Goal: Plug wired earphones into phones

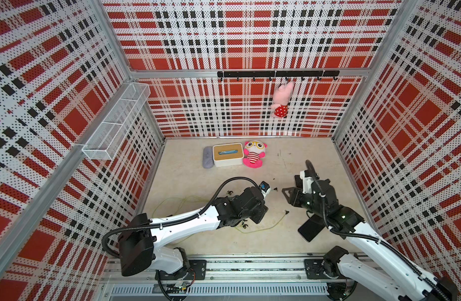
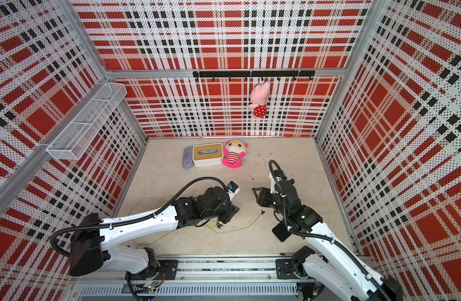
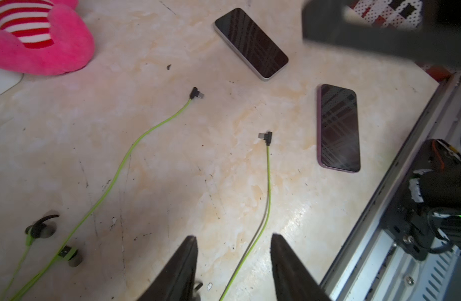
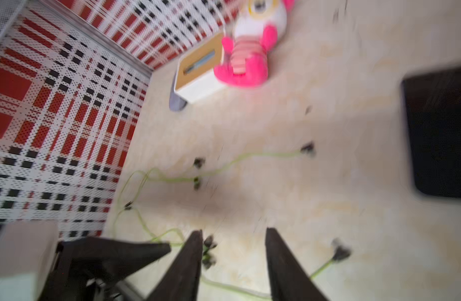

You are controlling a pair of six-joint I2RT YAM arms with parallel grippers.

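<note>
Two phones lie face up on the table: the farther phone (image 3: pixel 251 44) and, nearer the front edge, a pink-edged phone (image 3: pixel 339 128). Two green earphone cables end in black angled plugs; the far plug (image 3: pixel 194 93) and the near plug (image 3: pixel 267 137) both rest loose on the table, apart from the phones. Dark earbuds (image 3: pixel 39 229) sit toward the left. My left gripper hovers over the table by the near cable, open with nothing between its fingers. Also open and empty, my right gripper is above the table, the right wrist view being blurred.
At the back stand a pink plush toy (image 1: pixel 254 154), a white box (image 1: pixel 228 163) and a grey case (image 1: pixel 207 157). A pink pig toy (image 1: pixel 282 97) hangs from the hook rail. Bare table separates the plugs from the phones.
</note>
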